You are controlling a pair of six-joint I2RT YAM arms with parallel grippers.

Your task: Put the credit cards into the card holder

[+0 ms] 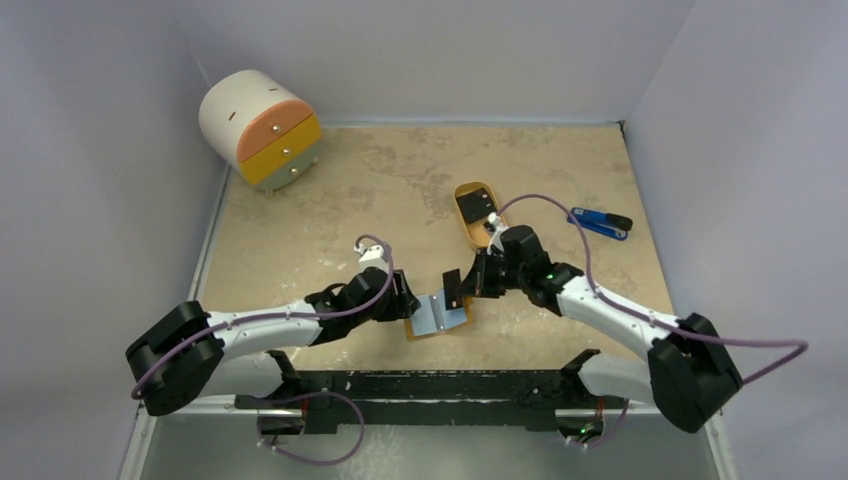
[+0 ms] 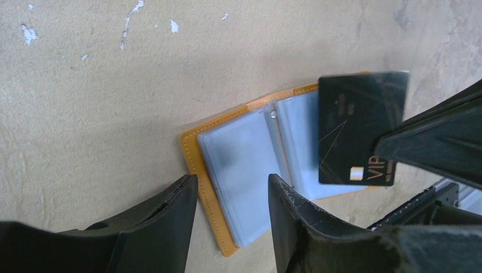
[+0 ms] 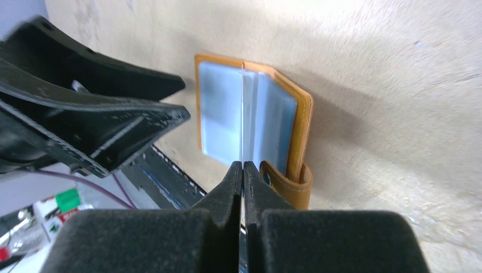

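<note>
The card holder (image 2: pixel 239 165) lies spread on the table, pale blue inside with a tan stitched edge. A black card marked VIP is upright above its right half; in the right wrist view the card (image 3: pixel 246 119) appears edge-on as a thin line. My right gripper is shut on that card at its edge. Over the holder's left part my left gripper stands part open, no object between its fingers. From above, the black card (image 1: pixel 453 288) shows beside the right gripper's tips. More black cards (image 1: pixel 476 206) lie in a tan tray.
The tan tray (image 1: pixel 458 189) sits behind the right arm. A blue stapler (image 1: pixel 600 222) rests at the right, and a drawer cabinet (image 1: pixel 262 130) stands at the back left. The table's middle left is bare.
</note>
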